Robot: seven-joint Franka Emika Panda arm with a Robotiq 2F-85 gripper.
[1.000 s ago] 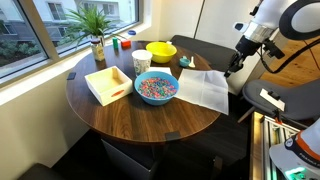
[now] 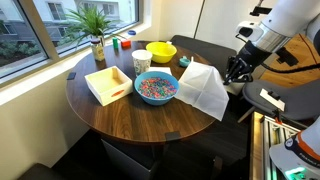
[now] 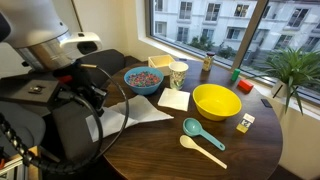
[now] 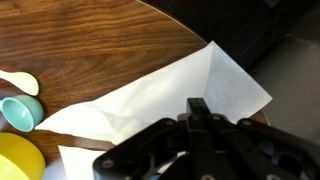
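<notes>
A white sheet (image 2: 206, 92), cloth or paper, lies partly over the edge of the round wooden table (image 2: 140, 122) and is bent up and creased. In the wrist view the sheet (image 4: 160, 90) spreads under my gripper, with a crease running to the fingertips. My gripper is shut on this sheet, at the table's edge; the pinched part itself is hidden. From the other side, the sheet (image 3: 138, 112) shows one end raised beside the arm.
A blue bowl of small coloured pieces (image 2: 156, 87) stands close to the sheet. Around it are a cream box (image 2: 108, 84), a patterned cup (image 3: 178, 74), a yellow bowl (image 3: 216, 101), a teal scoop (image 3: 200, 132) and a pale spoon (image 3: 202, 150). The table's near left side is clear.
The sheet lay flatter before; now it is bent and raised, with its lower corner further down. The arm has tilted and come lower and nearer.
</notes>
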